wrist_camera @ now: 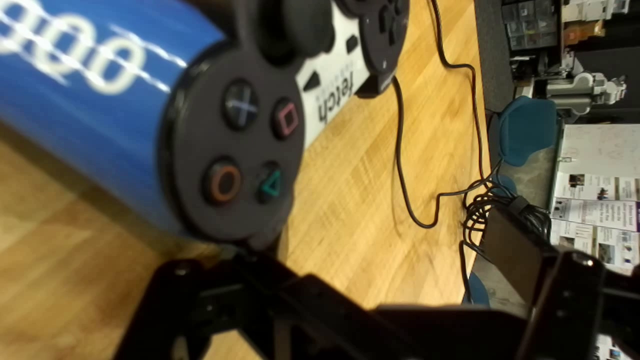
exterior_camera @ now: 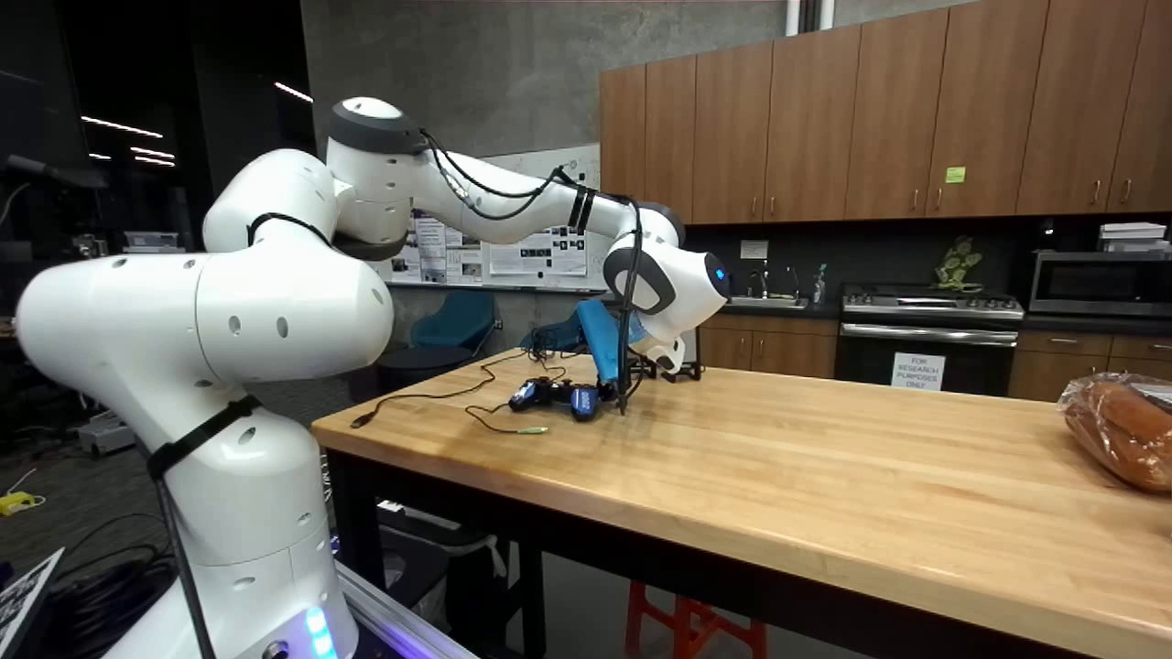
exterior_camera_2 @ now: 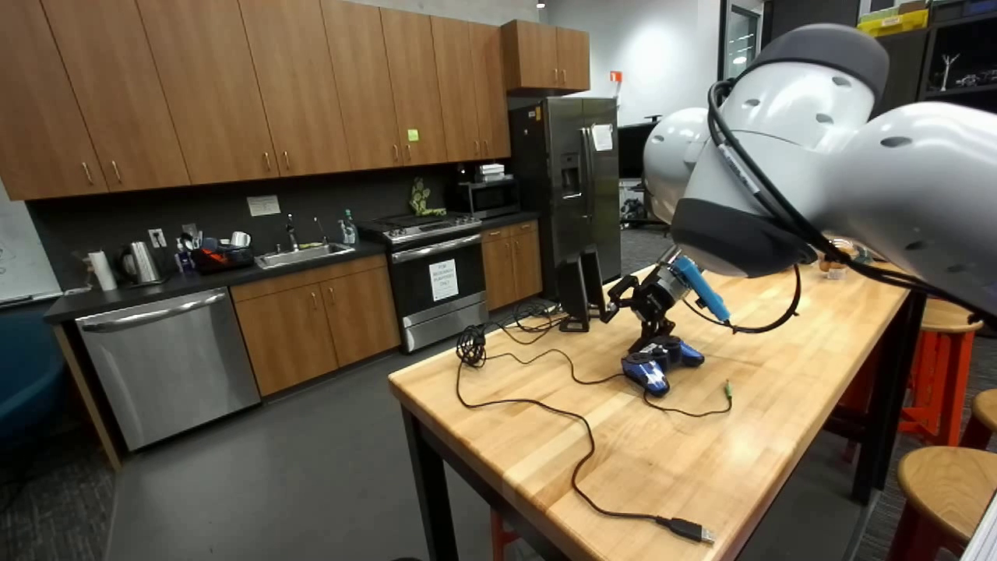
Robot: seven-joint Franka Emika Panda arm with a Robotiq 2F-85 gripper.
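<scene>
A blue-and-black game controller [exterior_camera_2: 664, 360] with a white middle strip lies on the wooden table. My gripper [exterior_camera_2: 624, 329] is tilted low beside it, with one finger close to the controller and the other spread toward the far side. In the wrist view the controller's button face [wrist_camera: 252, 150] fills the upper left, near one black finger [wrist_camera: 198, 294]. The fingers stand apart and table with black cable shows between them. Whether that finger touches the controller, I cannot tell. From exterior view 1, the controller [exterior_camera: 555, 395] sits just left of the gripper, which the blue-wrapped wrist part [exterior_camera: 601, 339] largely hides.
A long black cable [exterior_camera_2: 570, 411] crosses the table to a USB plug, with a coil at the far edge. A black upright object [exterior_camera_2: 581, 288] stands beyond the gripper. Bagged bread [exterior_camera: 1121, 428] lies far right; the table [exterior_camera: 824, 461] between is clear.
</scene>
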